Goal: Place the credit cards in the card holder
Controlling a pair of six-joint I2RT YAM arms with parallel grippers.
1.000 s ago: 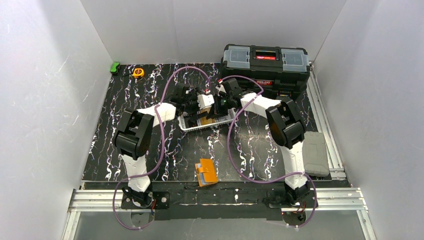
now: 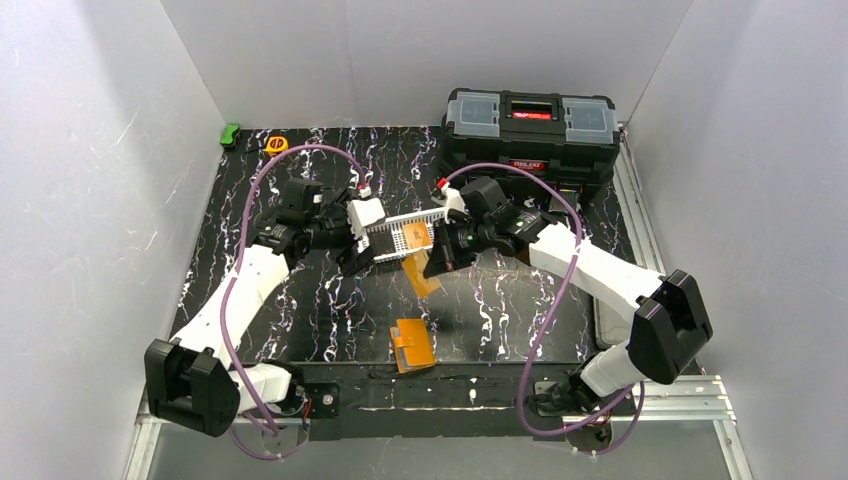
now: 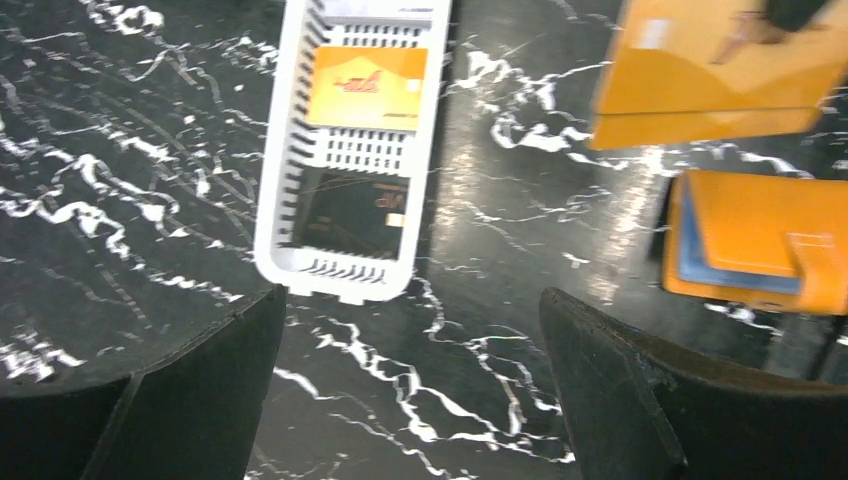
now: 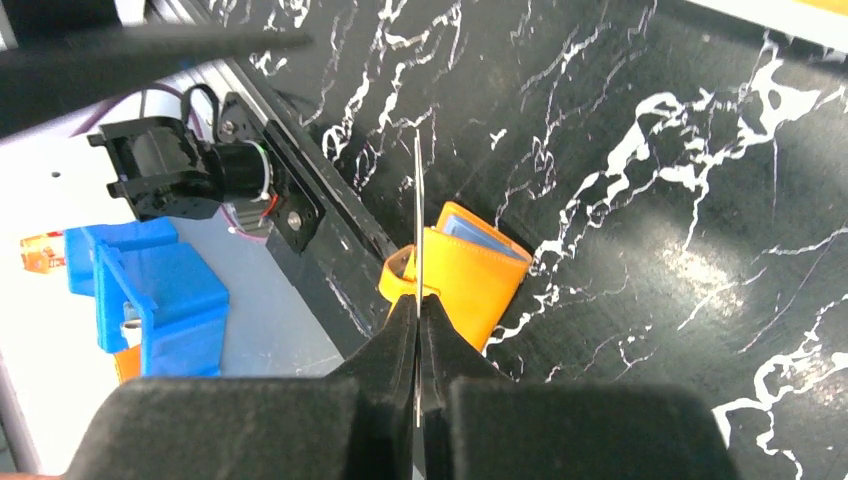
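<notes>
My right gripper point(image 2: 440, 262) is shut on an orange card point(image 2: 418, 276), seen as a thin edge between its fingertips in the right wrist view and face-on in the left wrist view point(image 3: 710, 70). It hangs above the table between the white tray point(image 3: 270, 230) and the orange card holder point(image 2: 412, 346). In the tray lie another orange card point(image 3: 362, 88) and a dark card point(image 3: 350, 212). The holder point(image 4: 470, 285) is folded, with a blue inner part, at the front edge. My left gripper point(image 2: 355, 255) stands open and empty left of the tray.
A black toolbox point(image 2: 530, 150) stands at the back right. A tape measure point(image 2: 276, 145) and a green object point(image 2: 230, 135) lie at the back left. The table's front edge runs just below the holder. The table left and right of the holder is clear.
My right gripper has moved toward the front, carrying the orange card out from over the tray. My left gripper has drawn back to the left and toward the front.
</notes>
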